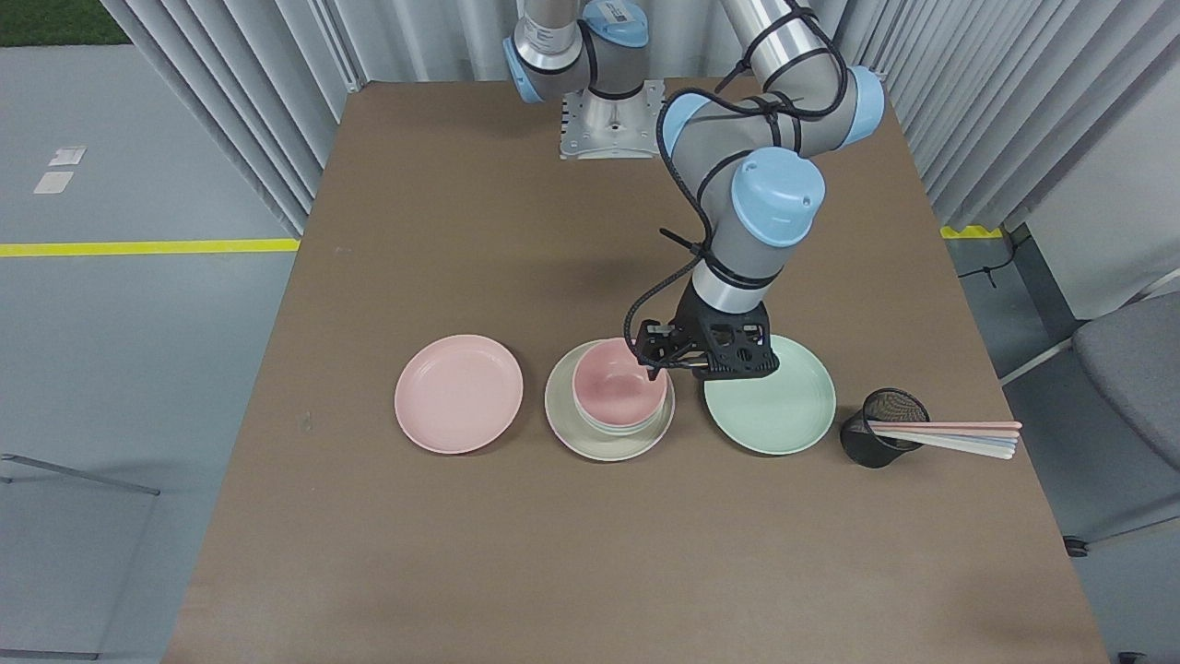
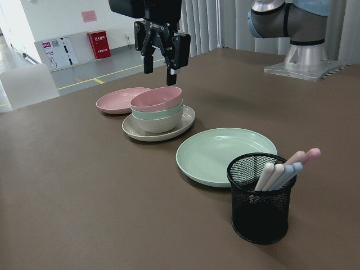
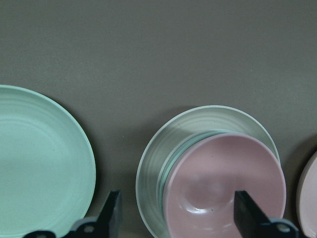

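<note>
My gripper (image 2: 160, 64) is open, hanging above a stack of bowls, with nothing between its fingers. The pink bowl (image 1: 614, 387) (image 2: 156, 98) (image 3: 225, 183) sits on top of a mint bowl and a white bowl, all on a cream plate (image 1: 608, 448) (image 2: 135, 133) (image 3: 151, 173). A pink plate (image 1: 458, 393) lies to the left in the front view, a mint plate (image 1: 771, 404) (image 3: 39, 163) to the right. In the front view the gripper's fingers are mostly hidden under the wrist.
A black mesh holder (image 1: 868, 443) (image 2: 259, 214) with pink, white and blue sticks stands at the right of the mint plate. The robot base (image 1: 608, 122) is at the back. The front and back middle of the brown table (image 1: 619, 553) are clear.
</note>
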